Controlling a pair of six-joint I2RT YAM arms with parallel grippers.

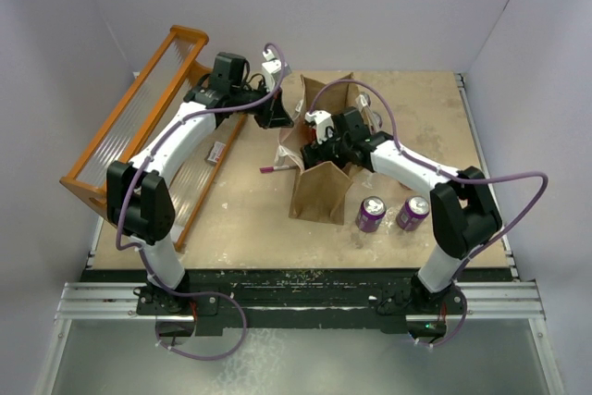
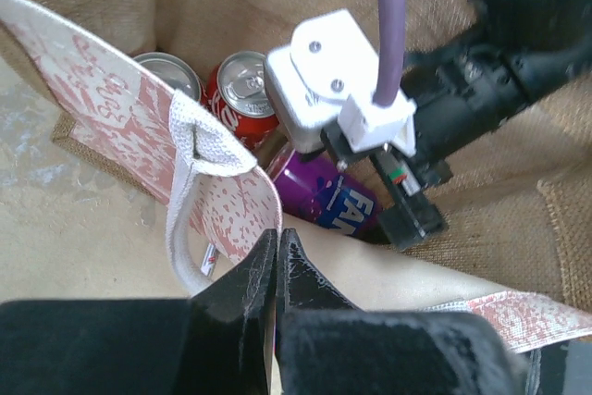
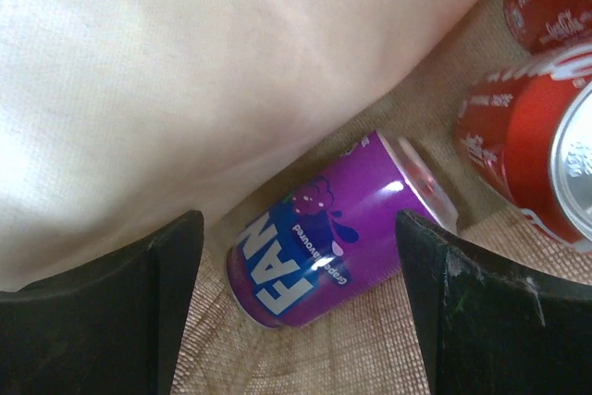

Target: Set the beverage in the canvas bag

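The canvas bag (image 1: 316, 193) stands open mid-table. My left gripper is shut at the bag's left edge, thin lining at its tips. My right gripper is inside the bag, part open around a purple Fanta can (image 3: 314, 238) lying on the bottom; whether its fingers touch it is unclear. Red cola cans lie beside it, also seen with a silver-topped can in the left wrist view.
Two purple cans (image 1: 370, 215) (image 1: 413, 214) stand right of the bag. A wooden rack (image 1: 129, 117) fills the left side. The front-left table is clear.
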